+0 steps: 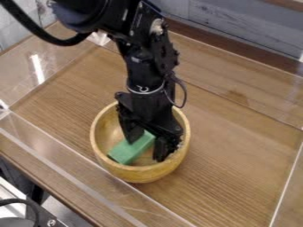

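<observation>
A yellow bowl [109, 164] stands on the wooden table, with a green block [129, 149] lying inside it. My black gripper [149, 138] reaches down into the bowl from above, open, its fingers around the upper part of the block's area. The fingertips partly hide the block, and whether they touch it I cannot tell.
The wooden surface [236, 142] is clear to the right and upper left of the bowl. A pale panel wall [231, 27] runs along the back. Cables and white pieces sit at the lower left, beyond the table edge.
</observation>
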